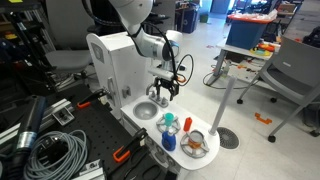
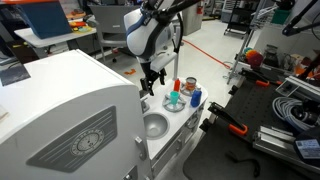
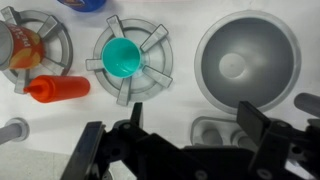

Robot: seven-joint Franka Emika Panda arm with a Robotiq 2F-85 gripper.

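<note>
My gripper hangs above the white counter, pointing down, its two dark fingers spread wide apart with nothing between them. In the wrist view a teal cup (image 3: pixel 121 57) stands on a grey burner, ahead of the gripper and left of centre. A red bottle (image 3: pixel 58 89) lies or stands to the left of it; its pose is hard to tell. The round grey sink bowl (image 3: pixel 247 60) is at the right. At the upper left, an orange-labelled can (image 3: pixel 22 46) sits on another burner. A blue container (image 1: pixel 169 141) stands at the counter's near edge in exterior view 1.
The faucet (image 3: pixel 212 132) stands beside the sink, close under my fingers. A tall white cabinet (image 2: pixel 70 110) borders the sink end. Open counter (image 3: pixel 165 115) lies between the burner and the sink.
</note>
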